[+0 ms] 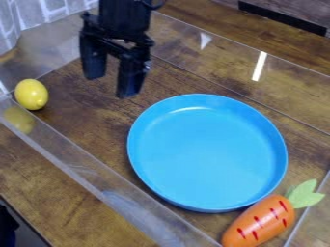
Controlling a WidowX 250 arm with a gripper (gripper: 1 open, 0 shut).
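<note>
The black gripper (111, 68) hangs over the wooden surface at the upper left, open, its two dark fingers apart and slightly blurred. Below and left of it lies a yellow egg-shaped object (31, 94), apart from the gripper. A blue plate (206, 154) sits at the centre right, and an orange toy carrot (261, 220) with red stripes and a pale green top lies at the lower right.
A clear plastic wall (91, 174) runs diagonally along the lower left. Bare wood (219, 68) fills the area behind the plate, with a small white strip near the upper right.
</note>
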